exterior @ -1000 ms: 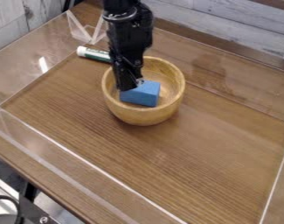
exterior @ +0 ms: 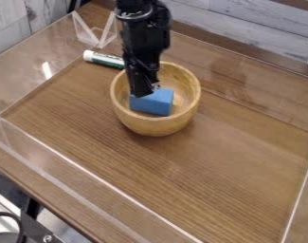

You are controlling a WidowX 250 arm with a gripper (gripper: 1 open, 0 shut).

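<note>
A round wooden bowl [exterior: 176,122] sits in the middle of the table, holding a blue block [exterior: 153,103]. The black gripper [exterior: 142,84] hangs over the bowl's left part, above and left of the block; it looks shut, and nothing shows between its fingers. Whether its tips touch the bowl or the block is unclear.
A white and green cylinder [exterior: 101,60] lies behind the bowl to the left. The wooden table [exterior: 220,180] is clear in front and to the right. Pale boards border the back right, and a black cable [exterior: 7,214] is at the lower left.
Very little differs; the gripper and bowl stay in nearly the same place.
</note>
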